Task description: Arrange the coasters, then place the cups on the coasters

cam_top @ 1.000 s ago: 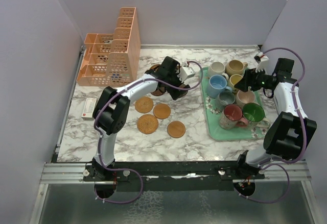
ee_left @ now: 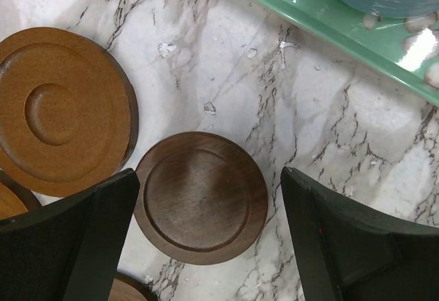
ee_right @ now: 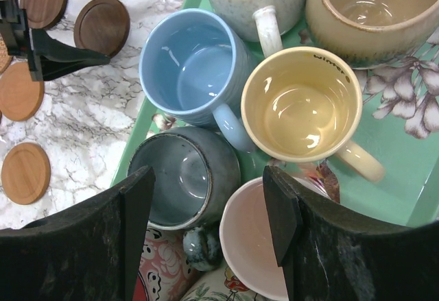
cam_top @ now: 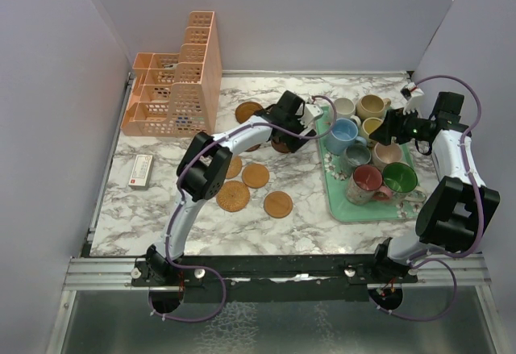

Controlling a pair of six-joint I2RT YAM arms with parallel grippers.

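In the left wrist view a dark wooden coaster (ee_left: pixel 201 198) lies flat on the marble top, beneath and between the fingers of my left gripper. That gripper is part open and holds nothing. Cups crowd a green tray (cam_top: pixel 334 189) on the right: blue (ee_right: pixel 188 68), yellow (ee_right: pixel 302 102), dark teal (ee_right: pixel 175 177), pale pink (ee_right: pixel 250 239), speckled white (ee_right: pixel 240 3) and tan (ee_right: pixel 370 13). Over the tray, my right gripper is part open, its fingertips above the teal and pink cups. Nothing shows held in it.
Several more wooden coasters (cam_top: pixel 233 196) lie across the middle of the table. An orange rack (cam_top: pixel 193 72) stands at the back left, with a white box (cam_top: pixel 140 172) in front of it. Front left marble is bare.
My left arm has swung to the right, its gripper passing over the dark coaster toward the tray. My right arm and the cups look unmoved.
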